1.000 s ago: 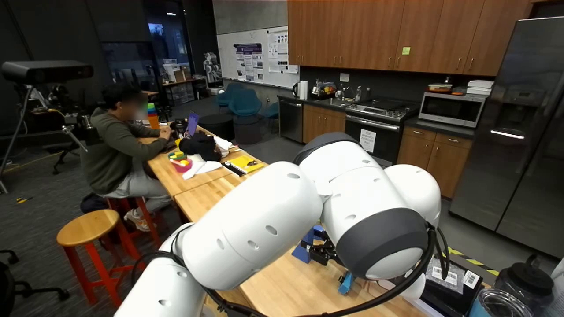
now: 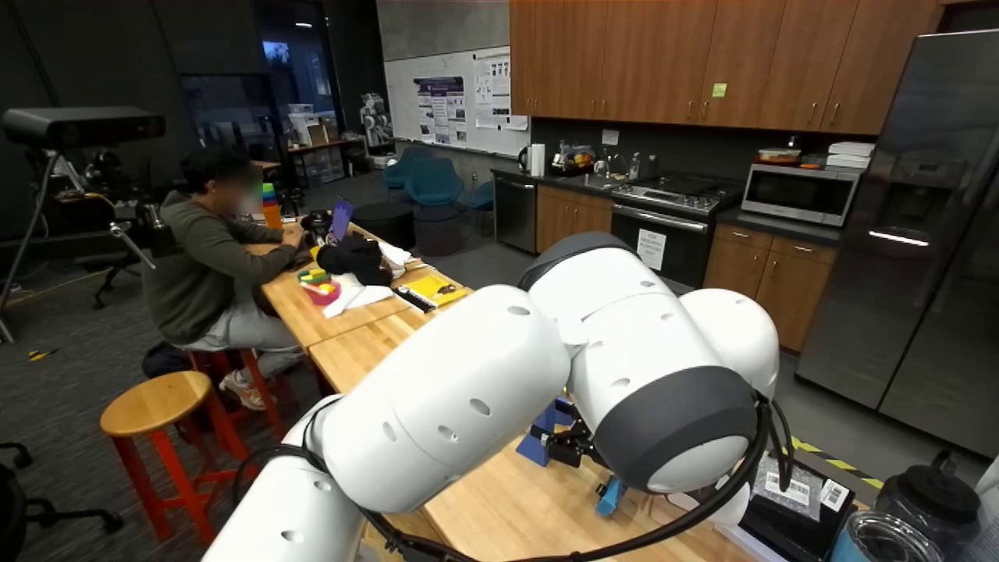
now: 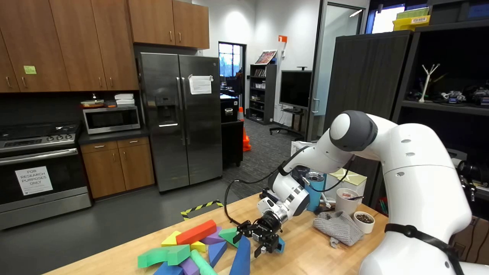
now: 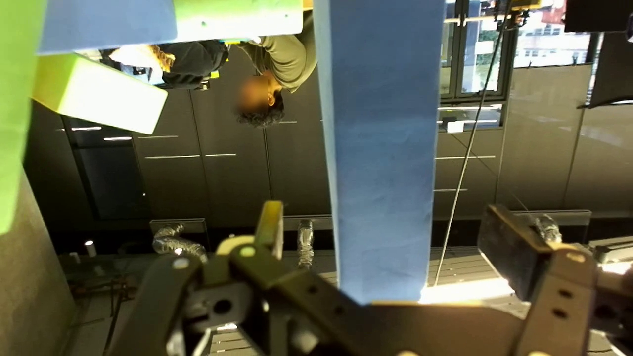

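My gripper (image 3: 250, 243) is low over the wooden table, its fingers apart. A tall blue block (image 3: 241, 257) stands upright at its fingers in exterior view 2. The wrist view shows the same blue block (image 4: 383, 148) running down between the open fingers, with space on both sides; one finger pad (image 4: 270, 228) is left of it and the other right. Most of the gripper (image 2: 573, 435) is hidden behind the arm in exterior view 1, where part of the blue block (image 2: 535, 448) shows beside it.
Beyond the blue block lie a red block (image 3: 197, 232), a green block (image 3: 156, 257), a purple block (image 3: 211, 236) and several others, close together. A grey cloth (image 3: 339, 227), a white mug (image 3: 347, 201) and a blue tumbler (image 3: 315, 188) stand on the other side. Bare table lies between.
The arm and gripper have shifted only very slightly in exterior view 1. The blue block looks to be in the same place.
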